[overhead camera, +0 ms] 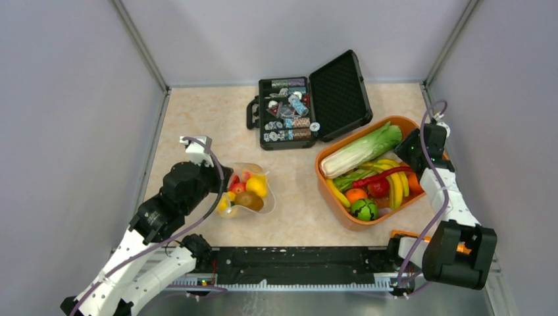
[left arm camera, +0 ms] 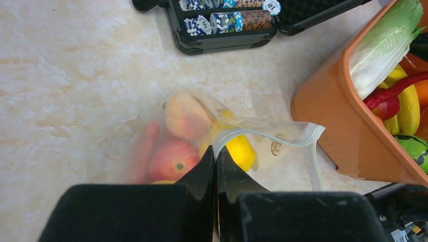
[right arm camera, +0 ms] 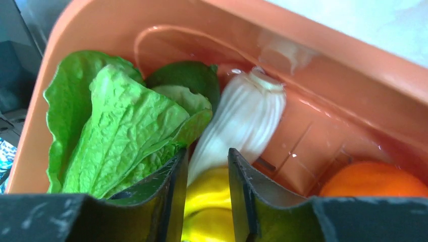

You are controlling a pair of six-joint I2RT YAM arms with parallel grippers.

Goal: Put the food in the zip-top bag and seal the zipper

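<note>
The clear zip top bag lies on the table at the left, several pieces of food inside, among them a red apple, a yellow fruit and a brown kiwi-like one. My left gripper is shut on the edge of the bag's mouth, which gapes toward the right. Over the far right end of the orange bin, my right gripper stands part open, its fingers apart. Below and between them show a white-stalked vegetable and yellow bananas; nothing is visibly gripped. Green leaves lie close to the left finger.
The orange bin also holds a cabbage, a red chili, a small watermelon and oranges. Its walls rise around my right gripper. An open black case of poker chips stands at the back; bare table lies between bag and bin.
</note>
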